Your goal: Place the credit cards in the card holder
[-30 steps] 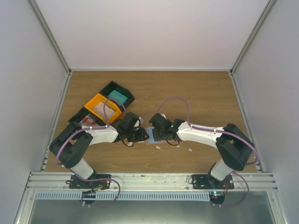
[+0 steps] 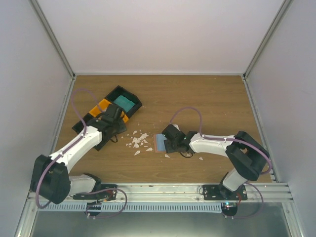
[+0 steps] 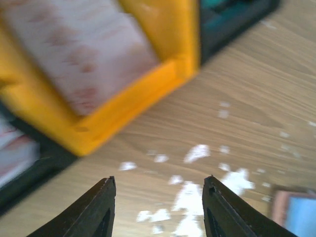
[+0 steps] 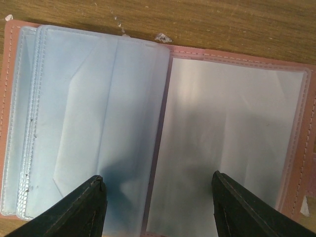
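The card holder lies spread on the table, clear sleeves on both halves and a reddish stitched border. In the right wrist view its sleeves fill most of the picture. My right gripper hovers over it, fingers apart with nothing between them. Pale cards with reddish blotches rest in the orange box; turquoise ones sit in the black box behind it. Beside the boxes is my left gripper, fingers apart and empty above the wood. The left arm covers part of the orange box in the top view.
Black boxes flank the orange box in a slanted row at the left. White scraps are scattered between the boxes and the holder. The wooden table is bare at the back and right.
My left gripper has swung left from beside the card holder to the boxes. My right gripper has shifted slightly right and nearer the front, still over the holder.
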